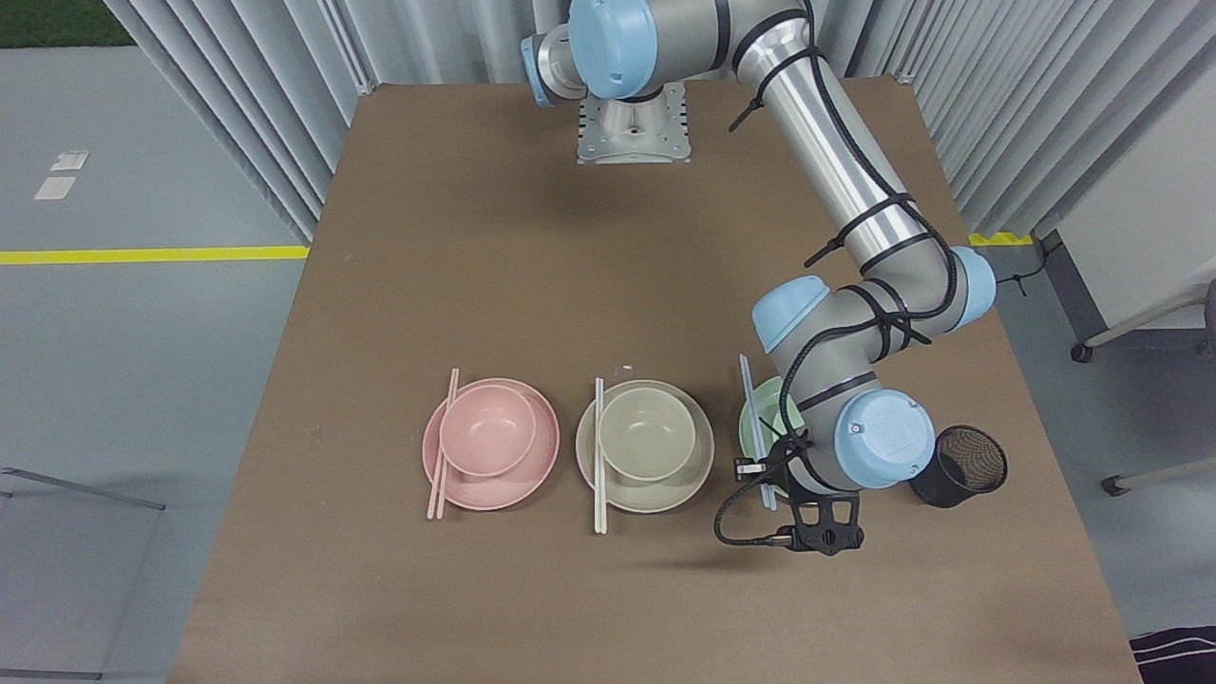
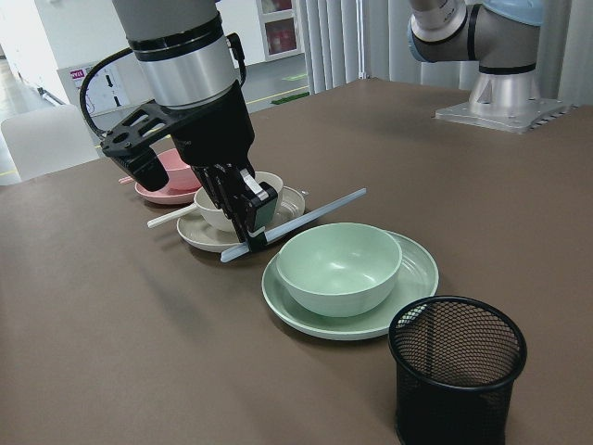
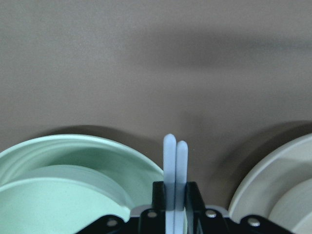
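My gripper (image 2: 255,239) is shut on a pair of light blue chopsticks (image 3: 169,161), held upright in the wrist view's centre, lying across its fingers in the left view. The chopsticks (image 1: 749,388) are beside the mint green plate (image 2: 415,278) with its green bowl (image 2: 335,269). In the front view the gripper's fingertips show at the chopsticks, just left of the arm. To the left, a beige plate (image 1: 695,467) holds a beige bowl (image 1: 647,433), with white chopsticks (image 1: 599,502) at its left edge. Further left sit a pink plate (image 1: 513,490), pink bowl (image 1: 487,428) and pink chopsticks (image 1: 436,490).
A black mesh cup (image 1: 958,467) stands right of the green set. The brown table (image 1: 513,251) is clear behind and in front of the dishes. The robot's base (image 1: 633,137) is at the back.
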